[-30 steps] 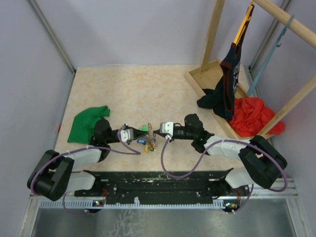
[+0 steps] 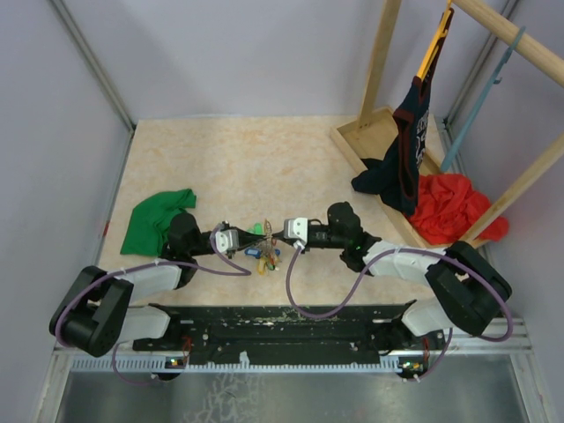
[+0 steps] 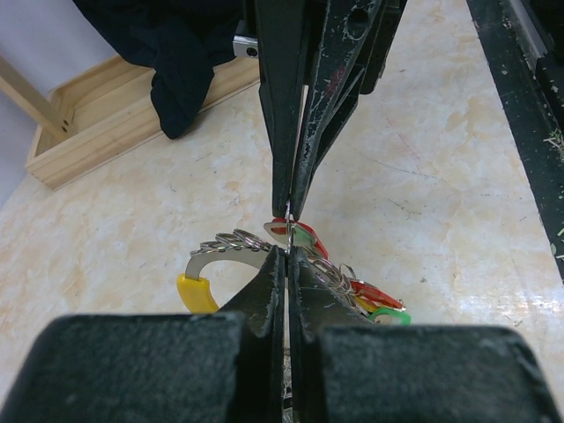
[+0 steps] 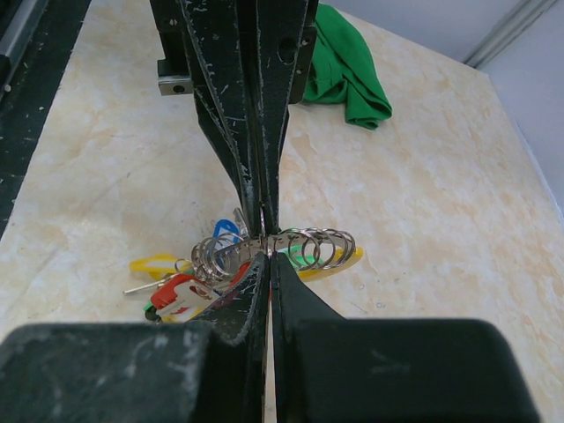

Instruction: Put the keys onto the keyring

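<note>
My two grippers meet at the middle of the table, their tips almost touching. The left gripper point(image 2: 260, 236) and right gripper point(image 2: 278, 236) are both shut on thin metal at the keyring point(image 4: 313, 247), a bunch of wire rings. Keys with coloured heads hang and lie just below: a red one point(image 4: 176, 295), a yellow one point(image 3: 196, 293), green and blue ones. Exactly which ring or key each fingertip pinches is hidden.
A green cloth point(image 2: 154, 220) lies at the left. At the right stands a wooden rack point(image 2: 366, 132) with dark fabric and a red cloth point(image 2: 449, 207). The table's back middle is clear.
Both grippers hold nearly the same place; the hanging keys shift very slightly.
</note>
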